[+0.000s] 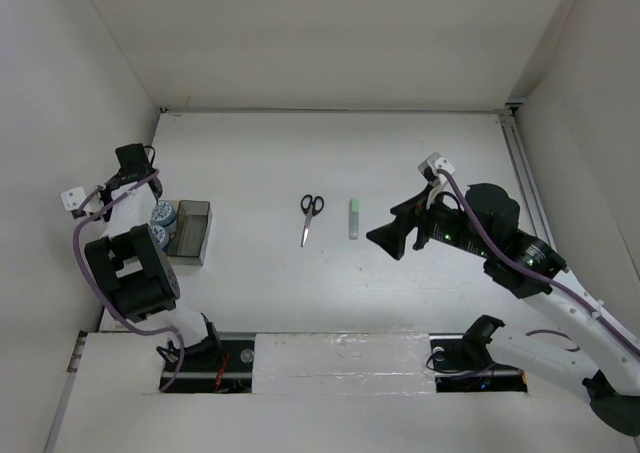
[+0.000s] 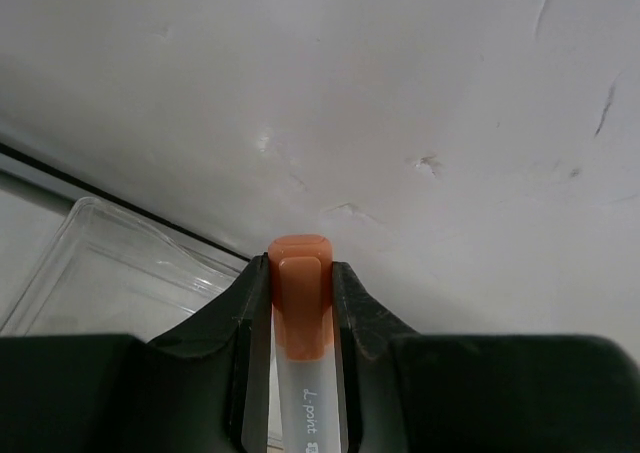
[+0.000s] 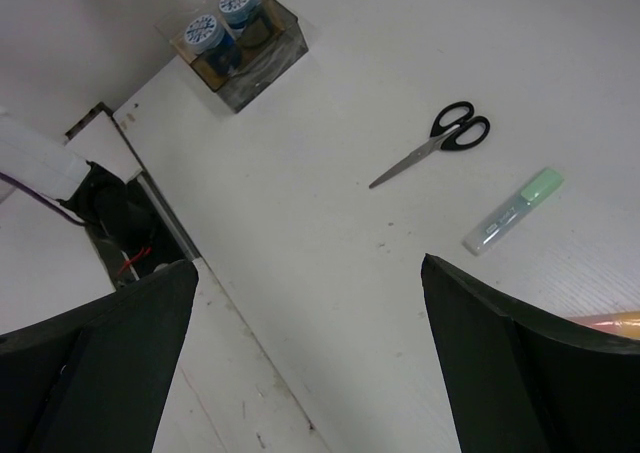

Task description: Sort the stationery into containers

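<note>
An orange-capped case [image 2: 305,318] with a pale, lettered body stands between the fingers of my left gripper, which is shut on it. Beneath and to its left shows a clear plastic container [image 2: 130,268]; whether the case's lower end is inside cannot be told. In the top view the left gripper [image 1: 131,161] hangs by the left wall. My right gripper is open and empty above the table. Black-handled scissors [image 1: 309,213] and a green-capped case [image 1: 353,220] lie mid-table. An orange-pink object [image 3: 615,324] is partly hidden behind a right finger.
At the left a divided box [image 1: 190,233] holds two blue-lidded jars [image 3: 204,33] on one side; its other compartment looks empty. The left wall [image 1: 70,103] is close to the left arm. Most of the table's middle and back is bare.
</note>
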